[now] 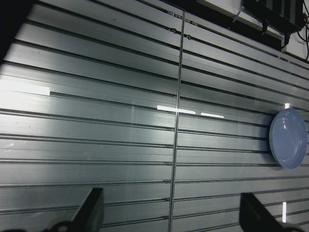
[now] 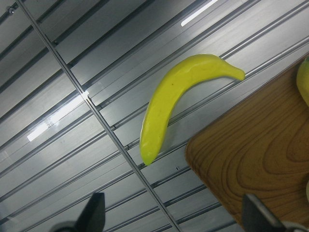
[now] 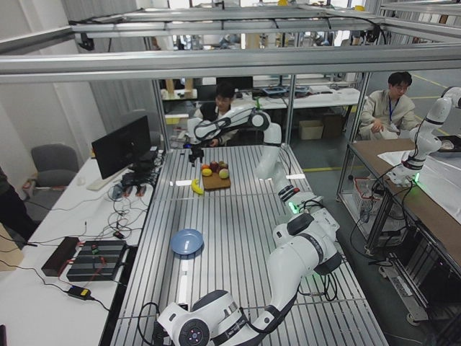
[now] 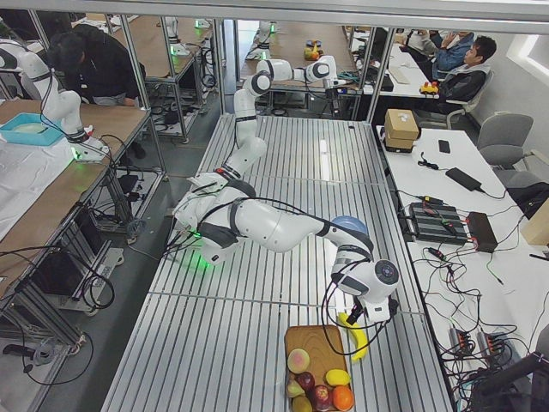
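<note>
A yellow banana (image 2: 169,96) (image 4: 355,336) lies on the slatted table beside a wooden board (image 2: 231,159) holding several fruits, among them an orange (image 4: 341,397) and a lemon (image 4: 337,377). My right gripper hangs above the banana, open, with nothing between its fingers. My left gripper is over bare slats at the other end, open and empty; a blue plate (image 1: 288,137) lies at the right of its view.
The middle of the table (image 3: 223,223) is clear around the plate. A side desk (image 4: 479,300) with cables, power units and a monitor (image 3: 122,144) runs along one edge. Metal frame bars surround the workspace.
</note>
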